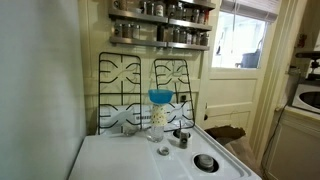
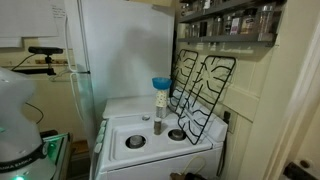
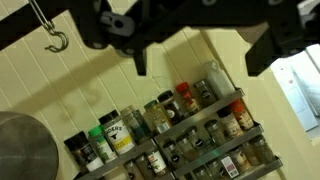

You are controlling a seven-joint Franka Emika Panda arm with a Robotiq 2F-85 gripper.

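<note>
My gripper stands open in the wrist view, its two dark fingers wide apart at the top and nothing between them. Beyond it are the wall and the spice shelves. On the white stove top (image 1: 110, 155) a blue bowl-shaped piece (image 1: 160, 96) sits on a clear container (image 1: 158, 118) with pale contents. In front of that container is a small round object (image 1: 163, 151). A small dark-bodied jar (image 1: 184, 140) stands to its right; it also shows as a brownish jar (image 2: 157, 126) in exterior view 2. Exterior view 1 does not show the gripper.
Black burner grates (image 1: 120, 90) lean against the wall behind the stove. Spice jars (image 3: 118, 133) line the metal shelves (image 3: 195, 160) above. A bare burner (image 1: 206, 162) lies at the right. The stove's left side is clear. A white arm part (image 2: 25, 130) fills exterior view 2's lower left.
</note>
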